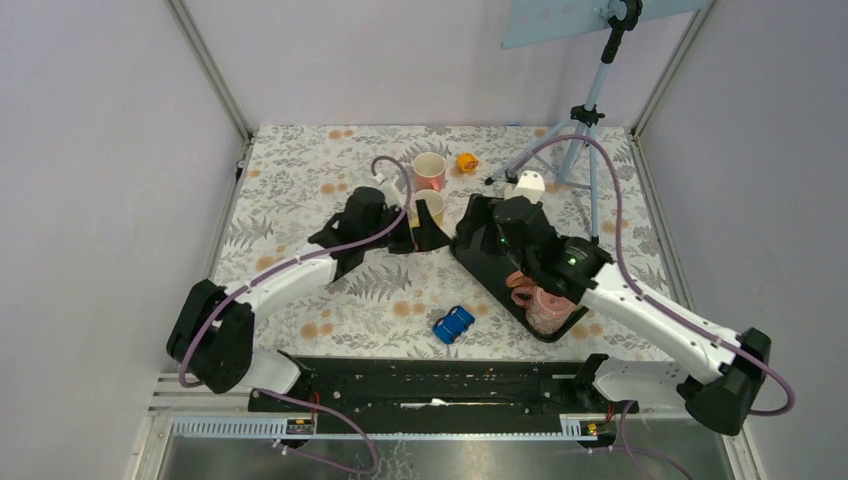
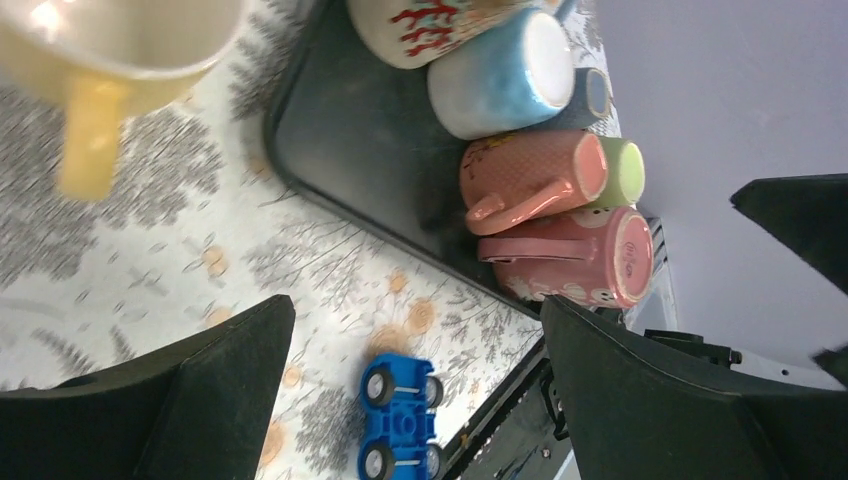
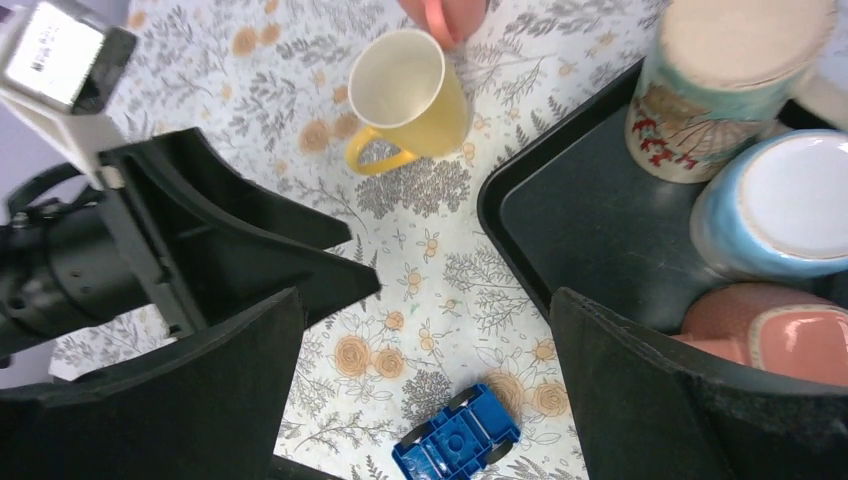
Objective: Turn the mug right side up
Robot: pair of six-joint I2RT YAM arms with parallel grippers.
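A yellow mug point(image 3: 410, 105) stands upright on the table left of the tray, its rim facing up; a pink mug point(image 1: 430, 166) stands upright behind it. Several mugs lie or stand bottom-up in the black tray point(image 2: 340, 170), among them a light-blue one point(image 3: 775, 205) and a teal-banded one point(image 3: 715, 100). My left gripper point(image 1: 430, 232) hangs open beside the yellow mug, nothing between its fingers. My right gripper is open and empty over the tray's left part, higher than the mugs.
A blue toy car point(image 1: 453, 323) lies at the front of the table, a small orange object point(image 1: 467, 161) at the back. A tripod point(image 1: 585, 120) stands at the back right. The table's left part is clear.
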